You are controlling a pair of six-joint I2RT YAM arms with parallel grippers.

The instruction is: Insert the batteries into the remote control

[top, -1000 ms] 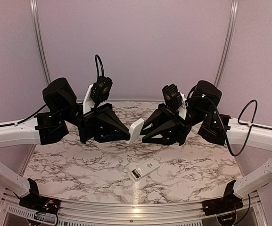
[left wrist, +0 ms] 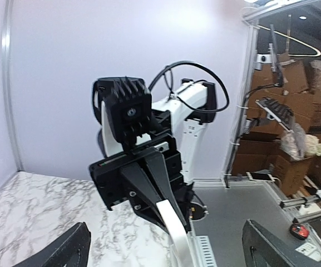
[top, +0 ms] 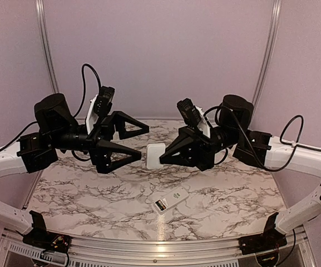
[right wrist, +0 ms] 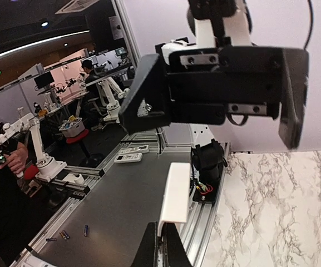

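A white rectangular cover piece (top: 155, 156) is held upright in the air by my right gripper (top: 163, 157), which is shut on it; in the right wrist view the piece (right wrist: 174, 192) stands at the fingertips. Facing it from the left, my left gripper (top: 143, 142) is wide open with nothing between its fingers. In the left wrist view the piece (left wrist: 174, 228) sits beyond the open fingers. Below, the white remote (top: 173, 197) lies on the marble table (top: 93, 206), with a dark battery compartment at its lower-left end.
The marble table is otherwise clear in the top view. An aluminium rail (top: 121, 243) runs along the front edge. In the right wrist view, several batteries (right wrist: 86, 230) and two white remotes (right wrist: 128, 157) lie on a grey surface beyond the table.
My left gripper was shut on the white piece and has opened and drawn back to the left. My right gripper has closed on the piece, which has turned more face-on.
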